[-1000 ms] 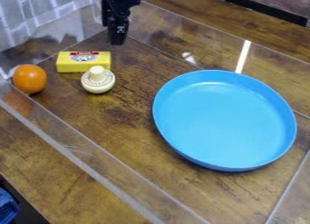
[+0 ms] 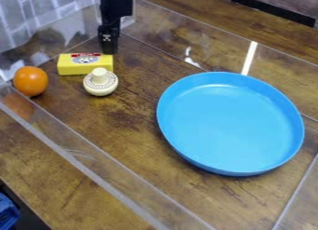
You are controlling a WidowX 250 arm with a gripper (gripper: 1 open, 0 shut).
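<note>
The black gripper (image 2: 108,38) hangs at the top left, its fingers pointing down just behind a yellow box (image 2: 85,66) with a red label. A white mushroom-shaped object (image 2: 100,85) stands in front of the box, and an orange round fruit (image 2: 30,81) sits to the left. A large blue plate (image 2: 230,122) lies on the right. The dark gripper is small in view; whether anything is between its fingers is hard to see.
The wooden table (image 2: 112,169) is clear at the front centre and at the back right. A clear plastic wall runs along the left side. A blue object (image 2: 6,215) is partly visible at the lower left corner.
The gripper has shifted slightly left and down, toward the back of the yellow box. The objects on the table stay in place.
</note>
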